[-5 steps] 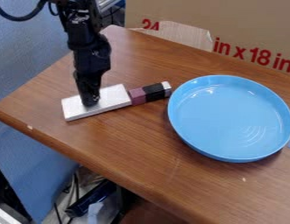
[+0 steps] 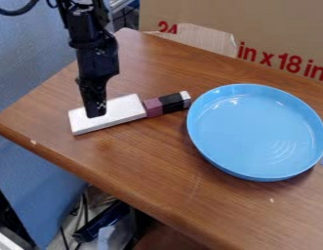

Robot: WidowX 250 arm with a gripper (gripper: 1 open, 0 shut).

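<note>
My black gripper [image 2: 94, 104] points down over the left end of a long block lying on the wooden table. That block has a white section [image 2: 122, 112], then a maroon band, a black band and a small white tip toward the right. The fingertips are at or just above the white section's top; whether they are open or shut is too dark to tell. A light blue plate [image 2: 255, 131] sits to the right of the block.
A cardboard box [image 2: 255, 29] with red printing stands at the back. The wooden table [image 2: 190, 210] is clear in front. Its left edge drops away beside the gripper.
My gripper has risen slightly from where it was lower on the white section. The block and plate have not visibly moved.
</note>
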